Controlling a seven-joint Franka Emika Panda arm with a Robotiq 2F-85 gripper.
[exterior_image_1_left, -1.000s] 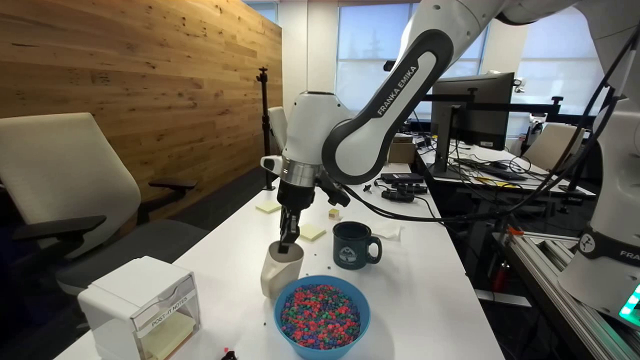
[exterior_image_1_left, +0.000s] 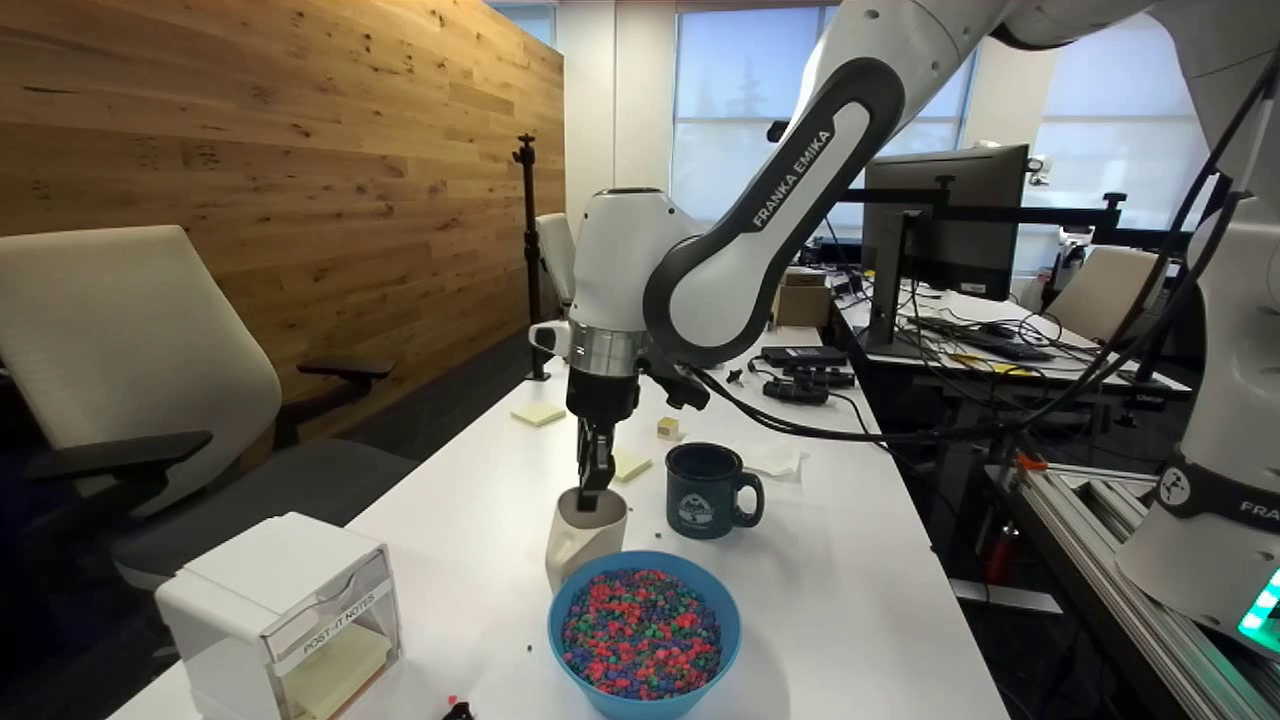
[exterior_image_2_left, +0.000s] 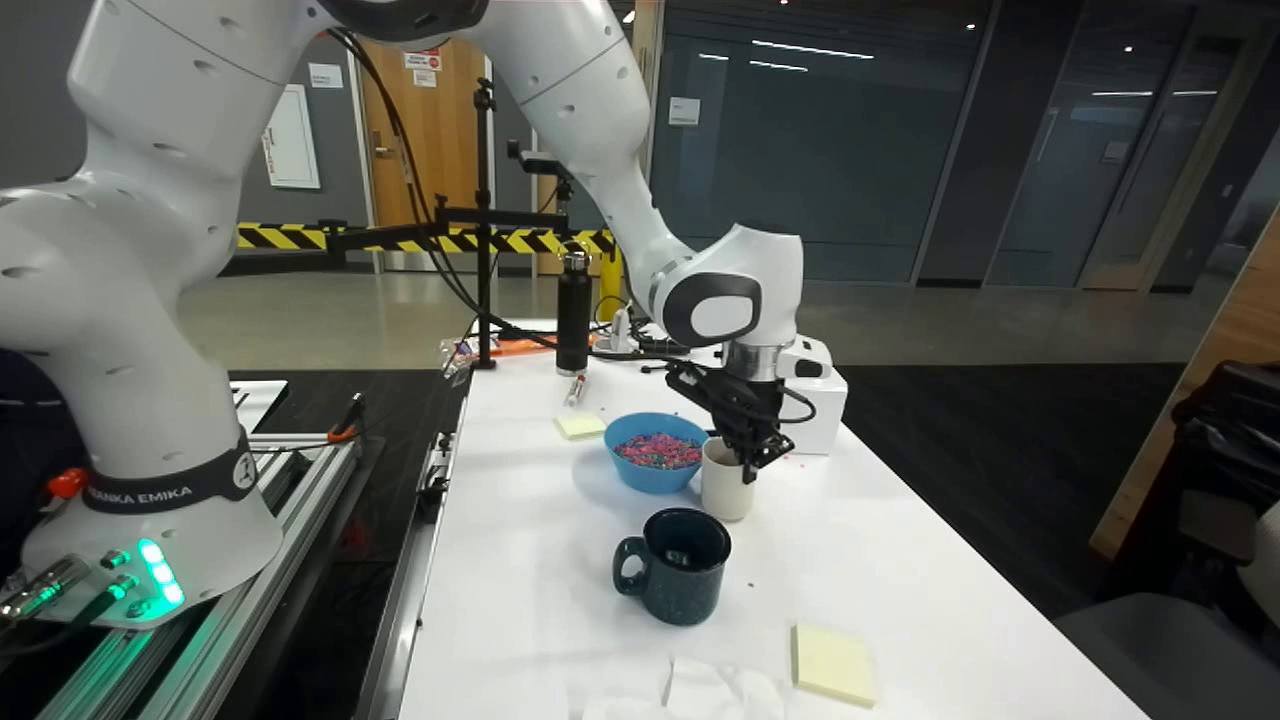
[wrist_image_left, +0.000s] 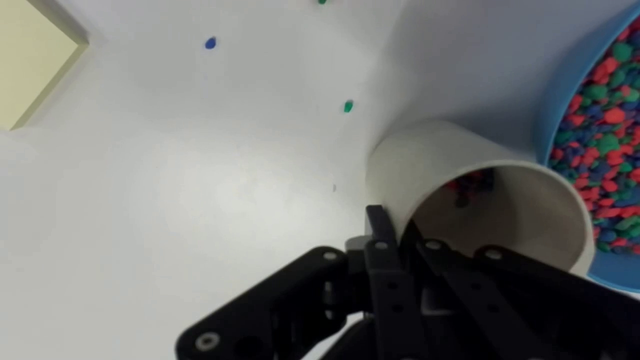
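Observation:
A cream mug (exterior_image_1_left: 584, 542) is beside the blue bowl (exterior_image_1_left: 645, 632), which is filled with small red, green and blue beads. My gripper is shut on the mug's rim, one finger inside and one outside. The mug leans slightly in exterior view 1; whether its base touches the table cannot be told. Looking into the mug (wrist_image_left: 384, 159) from the wrist, I see a small cluster of beads low inside. From exterior view 2 the gripper (exterior_image_2_left: 750, 470) covers part of the mug's rim.
A dark green mug (exterior_image_1_left: 708, 492) stands close by on the table. Yellow note pads (exterior_image_2_left: 834, 664) lie around, and a white note dispenser (exterior_image_1_left: 282, 612) occupies the near left. Stray beads (wrist_image_left: 348, 106) dot the tabletop. Open table lies right of the bowl in exterior view 1.
In exterior view 1 the gripper and cream mug have shifted a little to the right. The mug has turned somewhat more upright. The bowl and green mug have stayed put.

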